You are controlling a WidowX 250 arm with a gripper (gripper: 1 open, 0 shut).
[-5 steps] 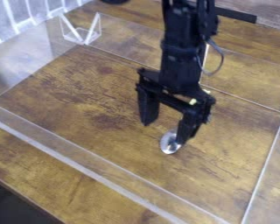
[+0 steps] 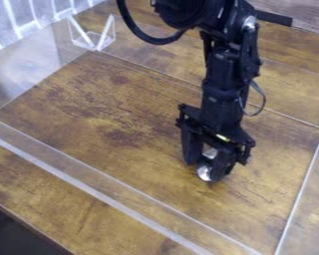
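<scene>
My black gripper (image 2: pixel 210 159) is low over the wooden table (image 2: pixel 96 129), right of centre, with its fingers around a small, round, shiny silver object (image 2: pixel 205 172). The fingers hide much of that object, and whether they touch it or grip it is unclear.
Clear plastic walls border the wooden work area, along the front left, the right and the back. A white wire-like bracket (image 2: pixel 91 35) stands at the back left. The left and middle of the table are clear.
My gripper has come down and right onto the silver object, and its fingers have drawn closer together. The object now shows less, mostly covered by the fingers.
</scene>
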